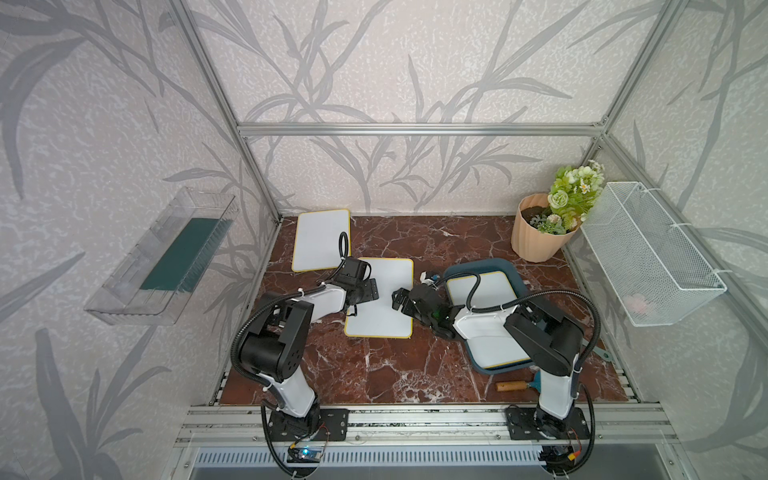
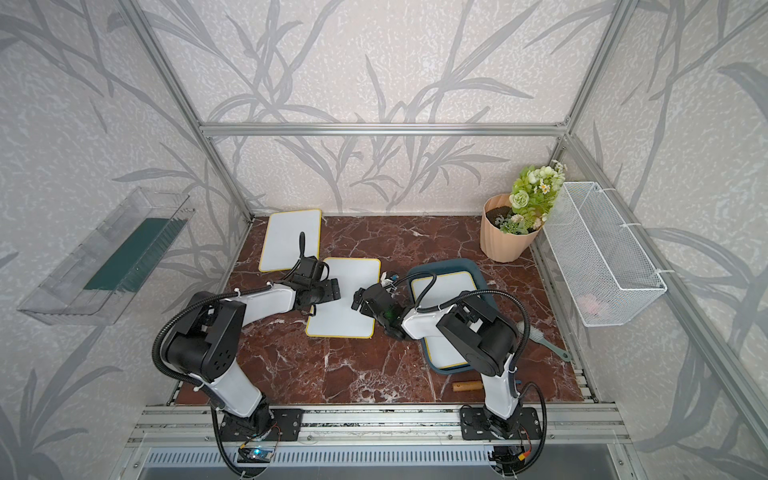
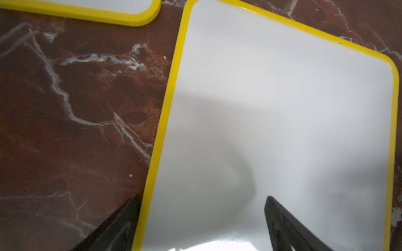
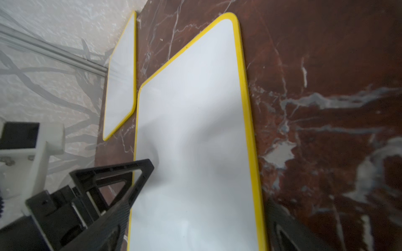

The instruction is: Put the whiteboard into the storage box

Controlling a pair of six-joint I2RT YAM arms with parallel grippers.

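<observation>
A white whiteboard with a yellow rim [image 1: 384,318] lies flat on the marble table between my two arms. My left gripper hovers at its left edge, fingers apart; in the left wrist view one finger is by the yellow rim and the other over the white face. Over the board's right edge, my right gripper is open, one finger above the marble outside the rim. Neither gripper visibly holds anything. The blue-grey storage box [image 1: 489,264] sits under my right arm with another whiteboard [image 1: 496,352] inside, partly hidden by that arm.
A third whiteboard [image 1: 321,240] lies at the back left. A flower pot [image 1: 537,240] stands at the back right. A wooden-handled tool [image 1: 512,385] is in front of the box. Wire baskets hang on both side walls. The front middle of the table is clear.
</observation>
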